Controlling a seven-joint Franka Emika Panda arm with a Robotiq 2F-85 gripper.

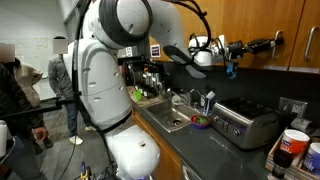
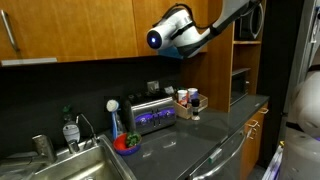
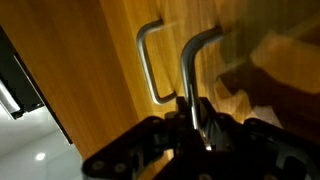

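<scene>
A curved metal handle on a wooden cabinet door runs down between the fingers of my gripper in the wrist view; the fingers are shut on it. Alongside it stands a second metal handle, apart from my fingers. In exterior view 1 my gripper reaches horizontally to the upper cabinet, beside the free handle. Exterior view 2 shows the arm in front of the cabinets, with the grasp itself hidden. Any door gap is hard to make out.
Below the arm, a silver toaster sits on the dark counter. A box with cups stands at the right. The sink holds the left side, near a colourful bowl.
</scene>
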